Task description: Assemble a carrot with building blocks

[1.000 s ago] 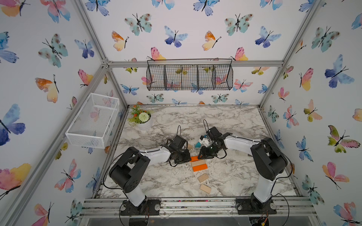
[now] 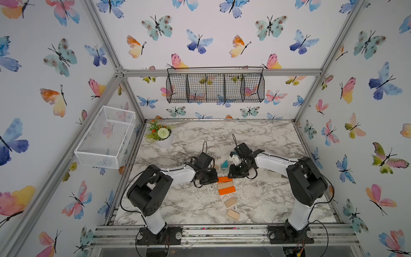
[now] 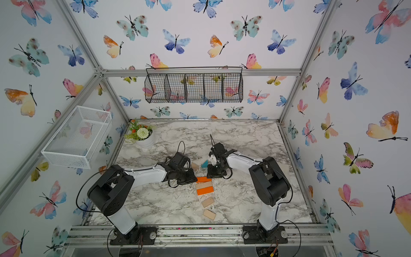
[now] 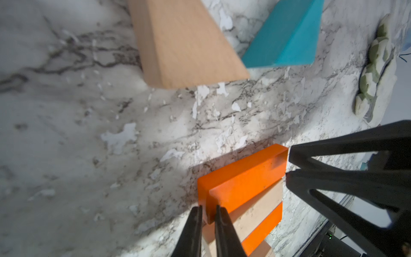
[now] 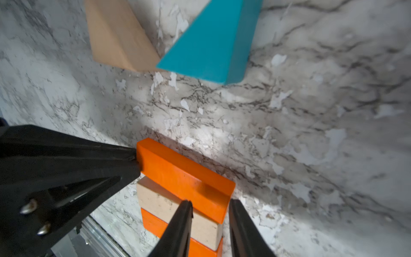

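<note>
An orange block [image 4: 244,180] lies behind a beige [image 5: 179,214] and an orange block, in a row at table centre. My left gripper is shut on the orange block's near end in the left wrist view. My right gripper is part open at the block's other end; whether it touches is unclear. Behind them lie a beige wedge [image 4: 179,47] and a teal wedge [image 5: 214,42]. Two beige blocks [image 2: 230,201] [image 2: 233,214] lie toward the front.
A plant pot [image 2: 163,141] stands at back left. A white mesh basket [image 2: 98,160] hangs on the left wall, a wire basket [image 2: 215,87] on the back wall. Table space is clear at either side.
Both grippers have shifted slightly toward the back, the left also slightly right. More of the teal wedge shows beside my right gripper.
</note>
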